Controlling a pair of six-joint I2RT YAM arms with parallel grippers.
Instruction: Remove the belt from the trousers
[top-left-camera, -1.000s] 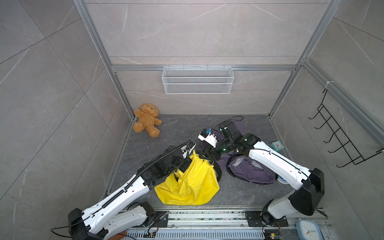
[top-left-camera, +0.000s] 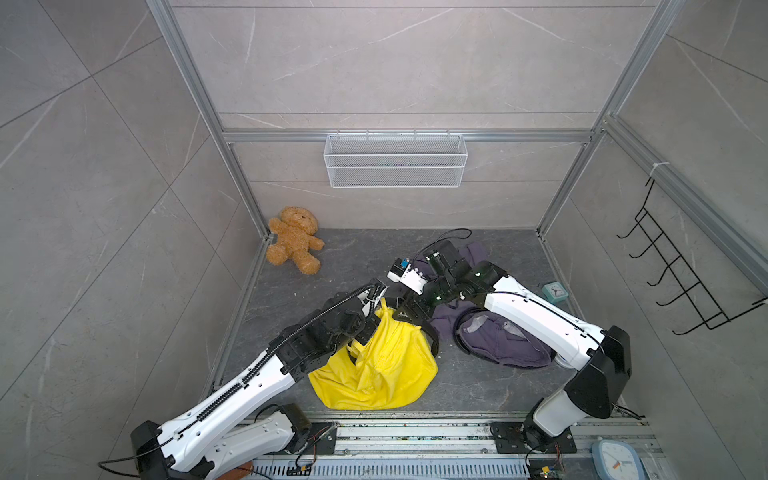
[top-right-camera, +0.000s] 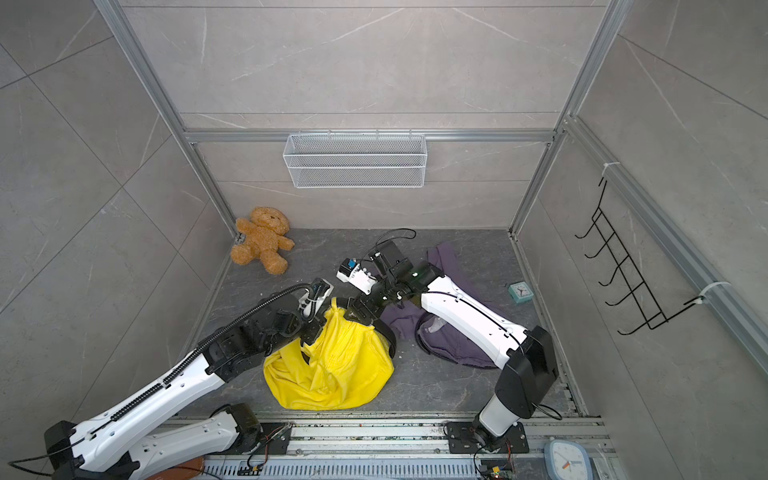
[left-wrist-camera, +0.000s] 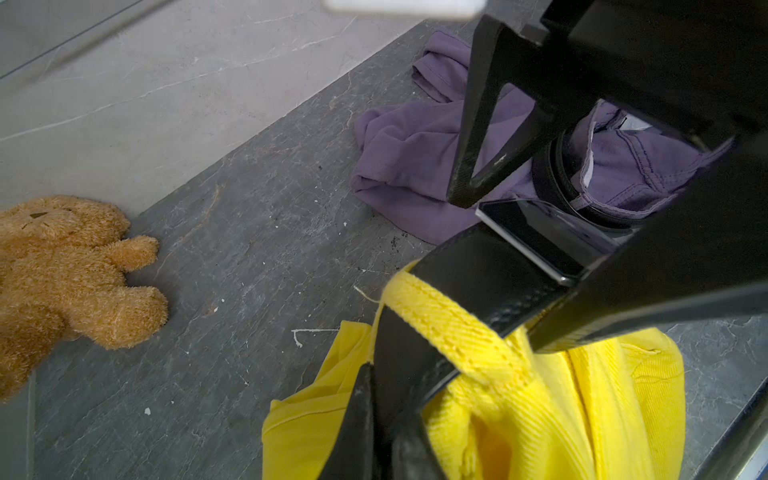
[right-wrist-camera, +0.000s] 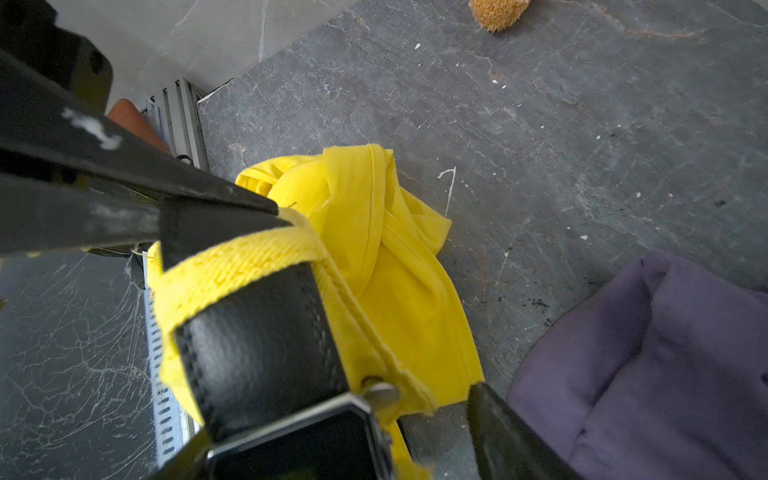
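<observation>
The yellow trousers (top-left-camera: 392, 368) lie bunched on the floor, their waist raised at my left gripper. A black belt (right-wrist-camera: 260, 352) runs through a yellow belt loop (right-wrist-camera: 240, 260) and ends in a metal-framed buckle (right-wrist-camera: 300, 452). In the left wrist view, my left gripper is shut on the belt just beside that loop. My right gripper stands open, its fingers on either side of the buckle end; a finger (left-wrist-camera: 472, 152) also shows beyond the buckle in the left wrist view. Whether its fingers touch the buckle, I cannot tell.
Purple trousers (top-left-camera: 504, 340) with a dark belt lie to the right, beneath my right arm. A teddy bear (top-left-camera: 296, 240) sits at the back left. A small clock (top-left-camera: 554, 292) is by the right wall. Floor between bear and trousers is clear.
My right gripper moved slightly to the left. The left arm and yellow trousers have barely shifted.
</observation>
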